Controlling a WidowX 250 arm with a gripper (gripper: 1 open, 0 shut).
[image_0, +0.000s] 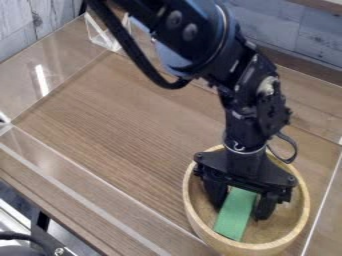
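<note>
A round wooden bowl (209, 228) sits at the bottom right of the view. A green block (235, 214) lies inside it, partly hidden by my gripper (242, 195), which reaches down into the bowl from above with its fingers around the upper part of the block. The fingertips are dark and partly hidden, so whether they are closed on the block is unclear.
A wide wooden tabletop (114, 130) is clear to the left and behind the bowl. Pale wooden walls stand at the back. A small clear plastic object (104, 30) is at the upper left.
</note>
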